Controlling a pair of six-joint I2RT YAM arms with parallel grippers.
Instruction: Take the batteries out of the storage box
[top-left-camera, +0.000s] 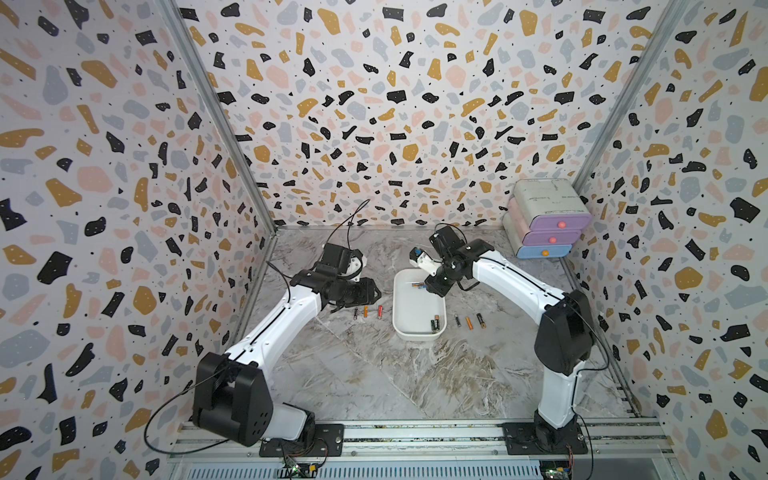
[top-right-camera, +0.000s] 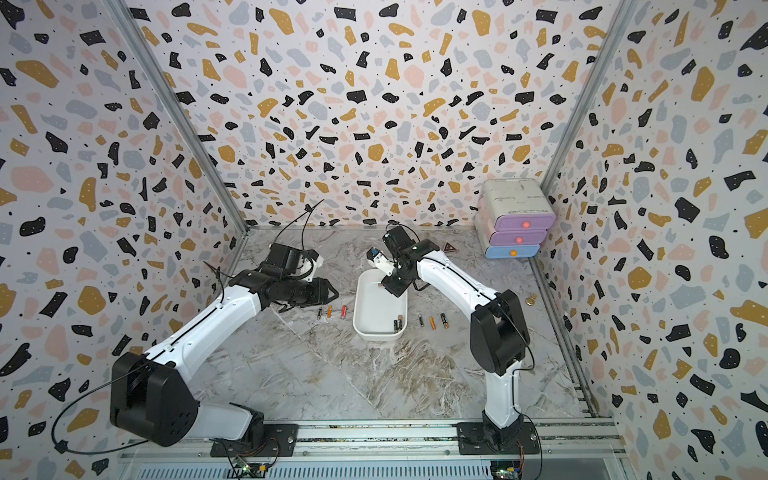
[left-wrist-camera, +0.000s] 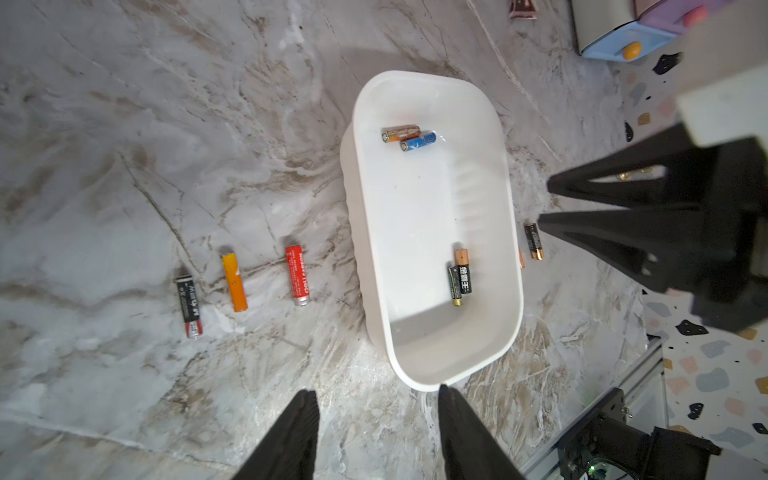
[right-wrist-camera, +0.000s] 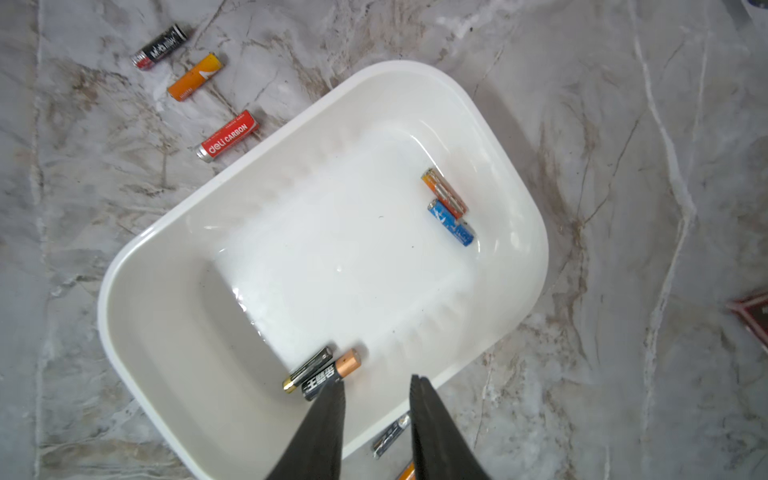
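Observation:
A white storage box (left-wrist-camera: 416, 208) holds four batteries: a blue one (right-wrist-camera: 450, 222) and an orange-silver one (right-wrist-camera: 444, 192) at one end, a black-copper one (right-wrist-camera: 331, 374) and a slimmer black-gold one (right-wrist-camera: 307, 369) at the other. A red (left-wrist-camera: 297, 274), an orange (left-wrist-camera: 235, 281) and a black battery (left-wrist-camera: 189, 305) lie on the table left of the box; several more lie to its right. My left gripper hangs open over the table left of the box. My right gripper is over the box, its fingers apart with nothing seen held.
A stack of pastel drawers (top-left-camera: 548, 232) stands at the back right. A small triangular object (top-right-camera: 450, 247) lies behind the box on the right. The marble table (top-left-camera: 408, 384) is clear in front.

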